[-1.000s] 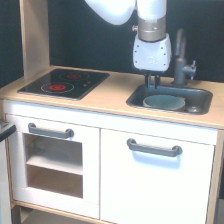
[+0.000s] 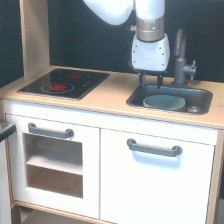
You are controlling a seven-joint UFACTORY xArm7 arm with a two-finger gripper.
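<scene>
A white gripper points down over the left part of the dark sink in the camera view. Its two dark fingers stand apart, with nothing visible between them. Below and slightly to the right, a greenish round dish lies in the basin. Whether the fingertips touch anything is too small to tell, but they appear to be above the dish.
A grey faucet rises behind the sink, close to the gripper's right side. To the left lies a black stovetop with nothing on it. The wooden counter between them is bare. Cabinet doors stand below.
My gripper's fingers have spread from close together to clearly apart. The hand has shifted very slightly left. The dish stays in the sink.
</scene>
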